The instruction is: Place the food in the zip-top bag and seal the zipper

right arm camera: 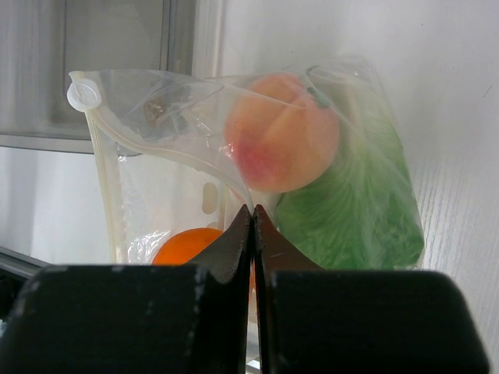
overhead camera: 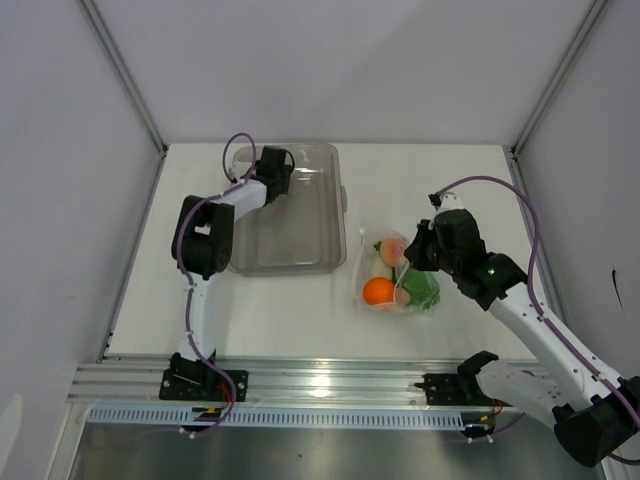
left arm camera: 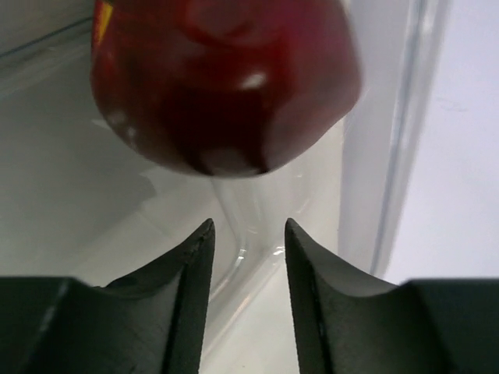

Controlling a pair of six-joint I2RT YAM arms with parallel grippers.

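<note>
In the left wrist view a dark red, shiny, blurred fruit [left arm camera: 226, 78] fills the upper part, just past my left gripper. Its fingertips stand partly apart, with only tray floor and rim visible between them. From above, the left gripper [overhead camera: 284, 172] is over the far end of the grey tray [overhead camera: 300, 250], and the fruit is hidden there. The clear zip bag [right arm camera: 148, 148] holds a peach [right arm camera: 282, 134], an orange [right arm camera: 185, 245] and leafy greens [right arm camera: 351, 202]. My right gripper is shut at the bag's zipper edge, its tips meeting there.
The bag's white slider [right arm camera: 84, 95] is at one end of the zipper. Bare white table [overhead camera: 290, 320] lies in front of the tray, and more free room [overhead camera: 420, 180] is behind the bag. Walls close in the table at the back and sides.
</note>
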